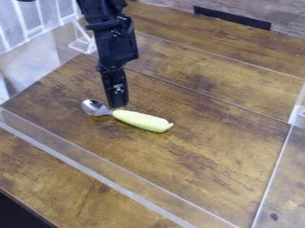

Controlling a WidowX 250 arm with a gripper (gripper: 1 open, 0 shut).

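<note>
A spoon with a metal bowl (94, 108) and a fat pale yellow-green handle (141, 119) lies on the wooden surface, bowl to the left. The black gripper (116, 94) hangs just above it, over the part where bowl and handle meet, pointing down. Its fingertips are dark and close together in this view; whether they are apart cannot be told.
Clear plastic walls border the wooden work area (215, 169) on the left, front and right. The right of the surface is free. A dark gap shows at the back right.
</note>
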